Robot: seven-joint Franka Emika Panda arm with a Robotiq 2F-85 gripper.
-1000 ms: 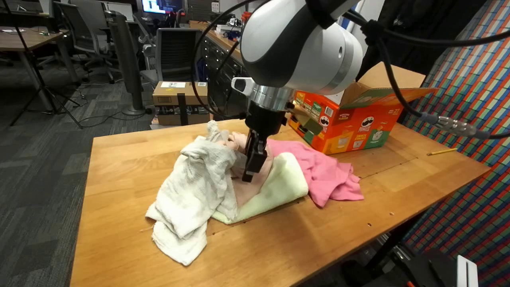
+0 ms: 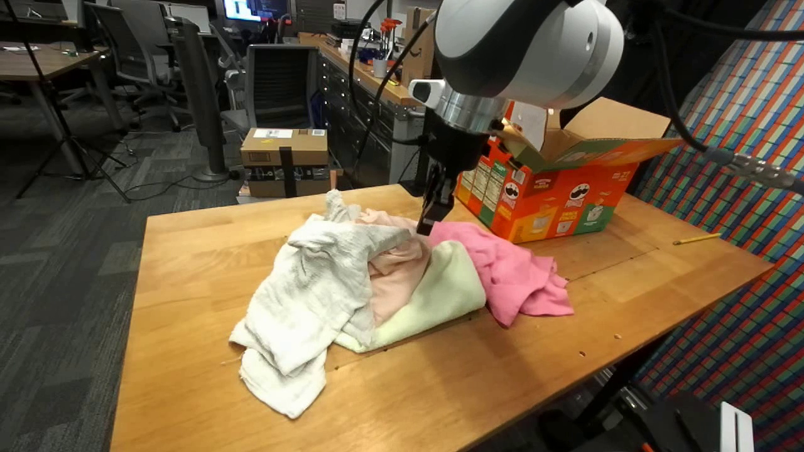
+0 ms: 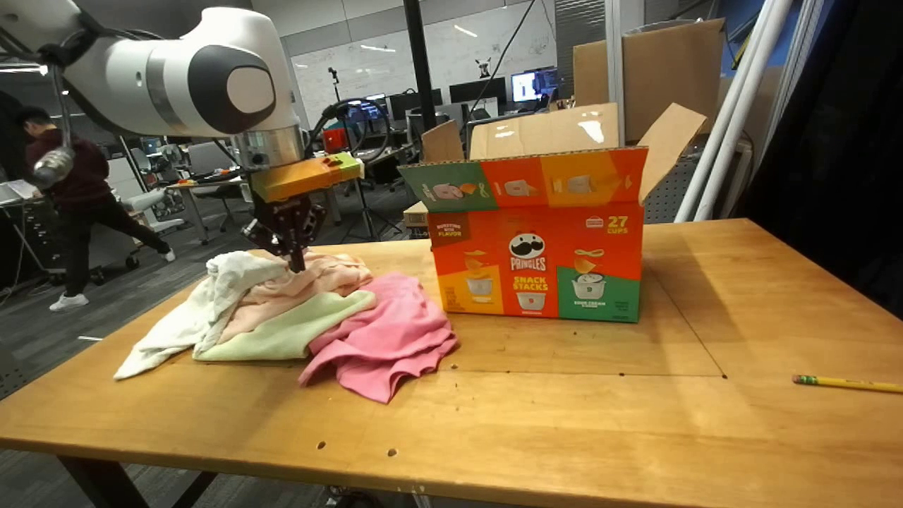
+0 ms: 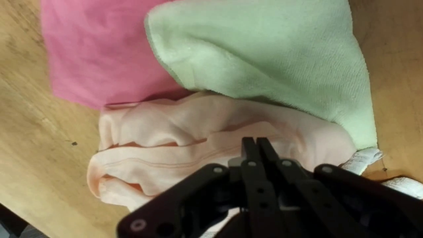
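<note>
My gripper is shut, its fingertips together with no cloth between them. In the wrist view it hangs over a crumpled peach cloth [image 4: 158,158], which lies outside the fingers. A pale green cloth [image 4: 285,51] and a pink cloth [image 4: 107,47] lie beside the peach one. The white cloth [image 2: 309,286] drapes over the left part of the pile in exterior view 1; the arm hides most of it from the wrist view. From exterior view 2, the gripper [image 3: 296,267] appears just above the pile, in front of or over the peach cloth [image 3: 330,272].
An open Pringles carton [image 3: 542,254] stands beside the pile, its flaps spread outward. A yellow pencil [image 3: 846,384] lies near the table's far end. Bare wooden table [image 2: 196,301] surrounds the cloths, with free room along the front.
My gripper's fingers closed at the peach cloth but caught none of it. My gripper has risen and shifted toward the carton. The pile has stayed nearly in place.
</note>
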